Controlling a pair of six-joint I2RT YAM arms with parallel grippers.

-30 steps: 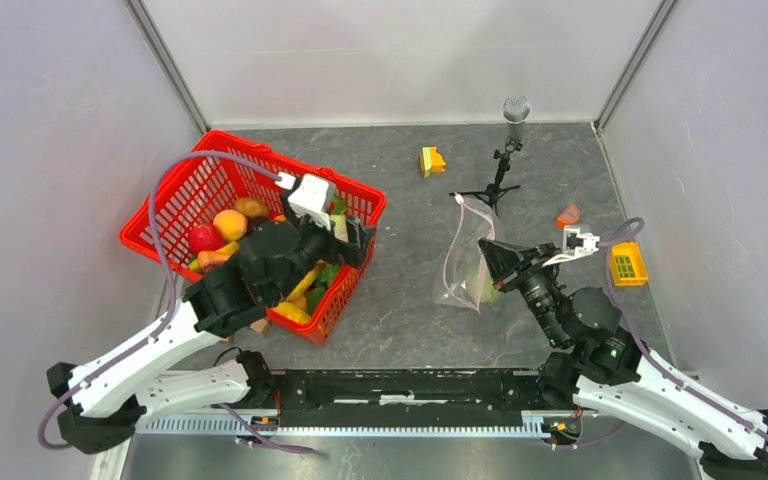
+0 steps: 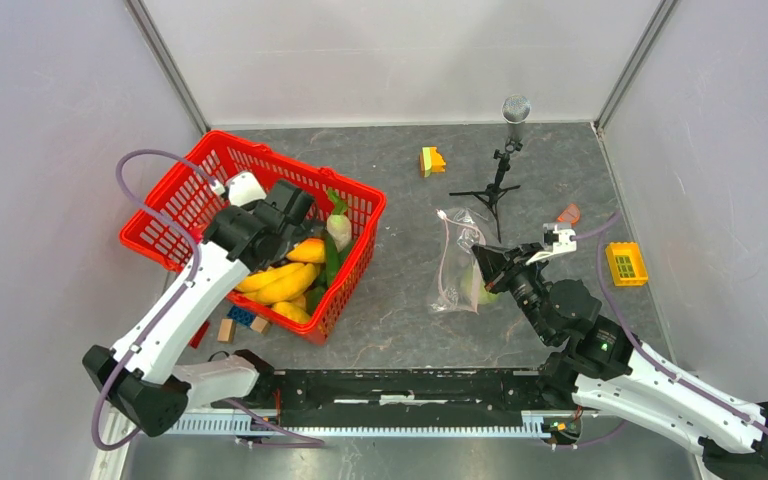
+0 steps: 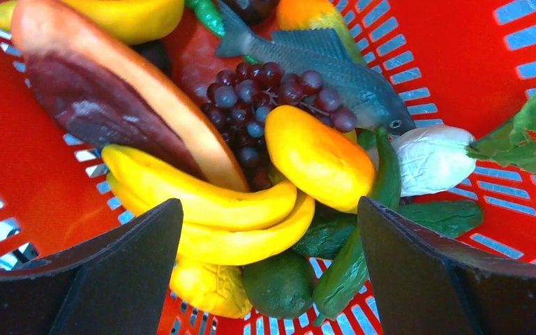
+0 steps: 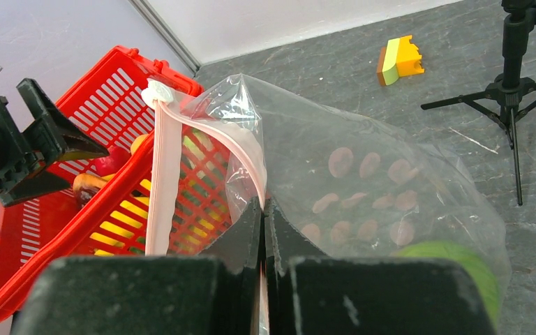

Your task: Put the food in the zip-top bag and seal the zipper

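The clear zip top bag [image 2: 450, 265] has a pale pinkish zipper strip [image 4: 162, 181] along its mouth and several pink printed spots. A round green item [image 4: 453, 259] shows at its far lower end. My right gripper is shut on the bag's mouth edge. Over the red basket [image 2: 360, 275] hangs my left gripper, open, with its fingers apart and nothing held. Below it in the left wrist view lie bananas [image 3: 234, 209], an orange-yellow mango-like fruit [image 3: 319, 159], dark grapes [image 3: 248, 94], a fish [image 3: 321, 70], a cucumber [image 3: 349, 272] and a white-bulbed vegetable [image 3: 433, 159].
A black tripod [image 2: 498, 185] stands behind the bag. Small yellow-orange blocks [image 2: 431, 161] lie at the back, and a yellow crate [image 2: 626, 263] sits at the right. Bare grey table separates basket and bag.
My left gripper has moved leftward across the basket from its right side. The right gripper has shifted slightly left and lower; the bag's mouth has moved with it and looks narrower.
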